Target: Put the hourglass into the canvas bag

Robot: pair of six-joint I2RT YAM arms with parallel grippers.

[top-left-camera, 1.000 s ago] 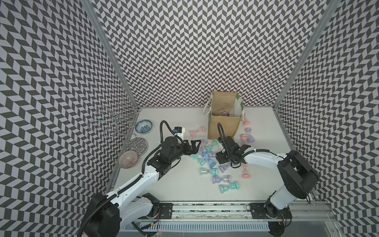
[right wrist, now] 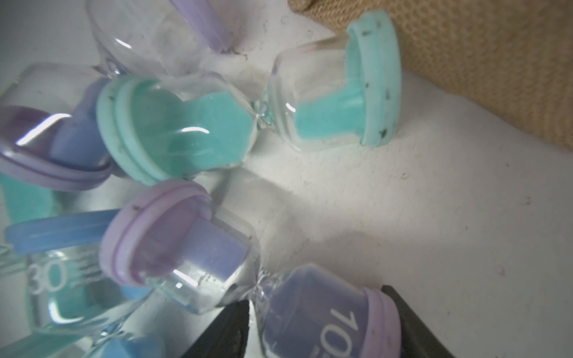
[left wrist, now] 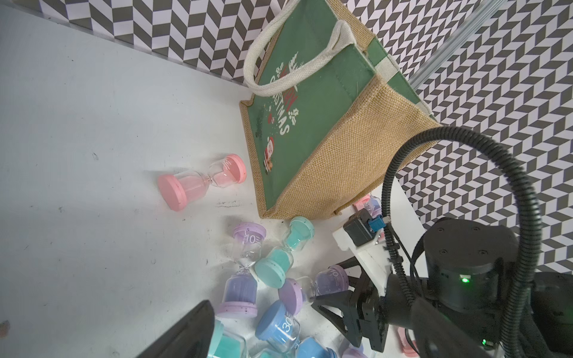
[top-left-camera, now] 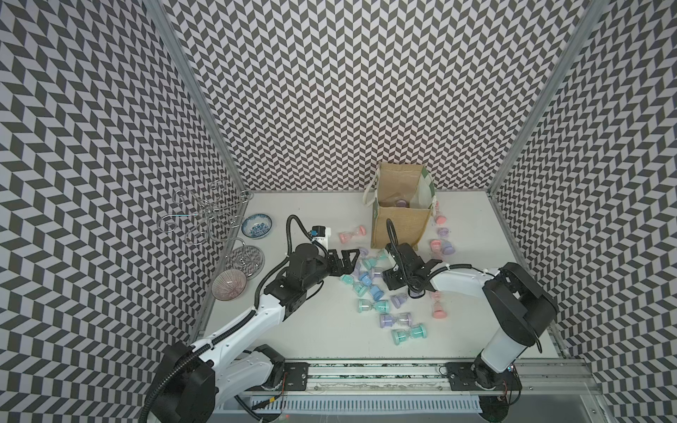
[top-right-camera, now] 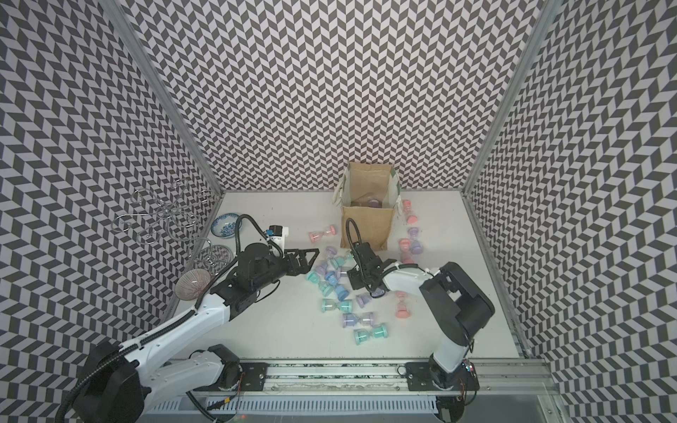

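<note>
The canvas bag [top-left-camera: 398, 224] stands upright and open at the back, with a purple-capped thing [top-left-camera: 401, 203] visible inside. In front lies a cluster of hourglasses. My right gripper is low over it, its parted fingers on either side of the lower bulb of a purple hourglass [right wrist: 310, 310] marked 10. This hourglass lies on its side; whether both fingers touch it I cannot tell. In the left wrist view the same purple hourglass [left wrist: 331, 280] is between the right fingers. My left gripper [top-left-camera: 350, 261] hovers left of the cluster, open and empty.
A teal hourglass [right wrist: 179, 128] and a blue one [right wrist: 77, 268] crowd the purple one. A pink hourglass [left wrist: 203, 179] lies left of the bag. Bowls [top-left-camera: 229, 284] and a wire rack [top-left-camera: 204, 213] stand at the far left. The table's front left is clear.
My right arm has shifted slightly, its gripper edging a little left toward the cluster. The left arm has stayed put.
</note>
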